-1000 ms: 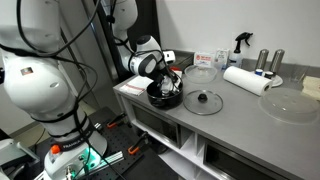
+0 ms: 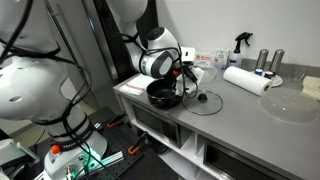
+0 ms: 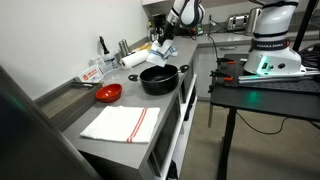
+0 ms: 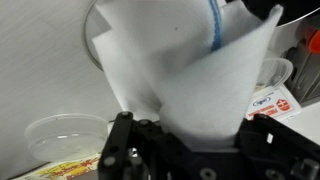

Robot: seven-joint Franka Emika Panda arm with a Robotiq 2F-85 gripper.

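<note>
A white cloth (image 4: 190, 65) with a blue stripe is pinched in my gripper, which is shut on it; the fabric hides the fingertips. In exterior view 2 the cloth (image 3: 158, 56) hangs bunched from the gripper over the counter, beside and partly in front of or above the pot; the exact gap cannot be told. The black pot (image 2: 160, 98) stands near the counter's front edge. From exterior view 1, the gripper (image 2: 186, 72) is above and to the right of the pot, and the cloth (image 2: 190, 90) dangles towards the lid.
A glass lid (image 2: 205, 103) lies right of the pot. Clear containers (image 2: 201, 75), a paper roll (image 2: 246, 80) and bottles line the back. In exterior view 2, a red bowl (image 3: 109, 93) and a striped towel (image 3: 116, 123) lie nearer. The counter's right front is clear.
The gripper was low at the pot with the cloth in or over it. It has risen and moved right, bringing the cloth up past the pot's rim towards the lid.
</note>
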